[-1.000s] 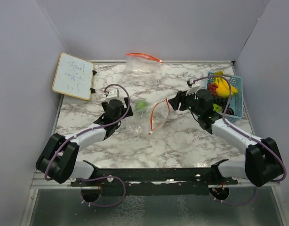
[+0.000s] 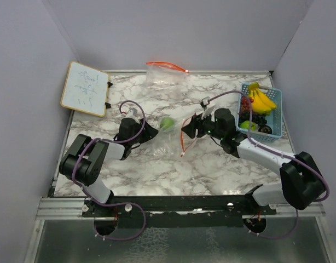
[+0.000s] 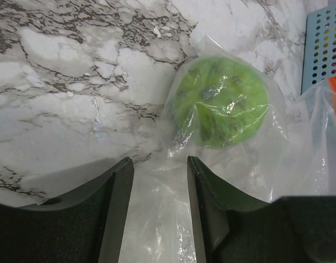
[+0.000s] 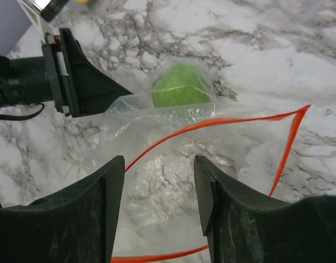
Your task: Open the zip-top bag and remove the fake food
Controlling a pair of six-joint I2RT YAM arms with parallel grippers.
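Note:
A clear zip bag (image 2: 167, 143) lies mid-table, its orange-edged mouth (image 4: 209, 123) gaping toward my right arm. Inside, near the far left, is a round green fake food piece (image 3: 220, 101). My left gripper is at the bag's closed side, beside the green piece. Its fingertips look apart with clear film between or under them; whether the film is pinched is unclear. At the mouth, my right gripper has its fingers parted over the opening, with nothing solid between them. One right finger (image 4: 116, 178) overlaps the orange edge in view.
A blue basket (image 2: 280, 118) of fake fruit stands at the right, with bananas (image 2: 262, 102) on top. Another clear bag with an orange zip (image 2: 167, 67) lies at the back edge. A whiteboard (image 2: 85, 87) is at back left. The front middle table is bare.
My right gripper has moved left, from the bag's right edge to over its mouth. Earlier, the left arm shifted and lowered slightly beside the green piece. The bag's mouth has shifted slightly.

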